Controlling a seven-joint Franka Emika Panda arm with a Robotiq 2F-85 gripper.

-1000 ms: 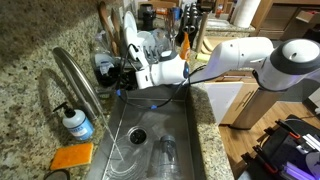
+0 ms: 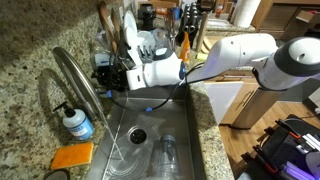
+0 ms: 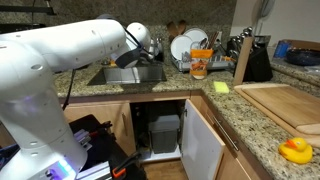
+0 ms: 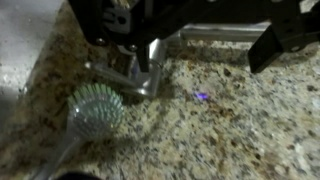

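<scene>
My gripper [image 2: 112, 78] reaches behind the sink, close to the wall and the tall curved faucet [image 2: 82, 82]. In the wrist view its dark fingers stand wide apart at the top, one finger [image 4: 285, 38] on the right, with a silver metal bar and speckled counter showing between them. A dish brush [image 4: 95, 110] with pale bristles lies at lower left in that view. Beside it is a metal lever-like fitting [image 4: 143, 75]. A small purple spot [image 4: 202, 96] shows on the counter. In exterior view 2 the arm mostly hides the gripper.
A soap bottle [image 2: 75, 122] and an orange sponge [image 2: 72, 156] sit left of the sink. A clear container [image 2: 168, 155] lies in the basin. A dish rack with plates [image 3: 190, 45] stands behind. The cabinet door [image 3: 203, 143] hangs open; a rubber duck [image 3: 296, 150] is far right.
The arm has shifted slightly, its wrist tilting a little by the back of the sink. The sink items, bottle and sponge look unmoved.
</scene>
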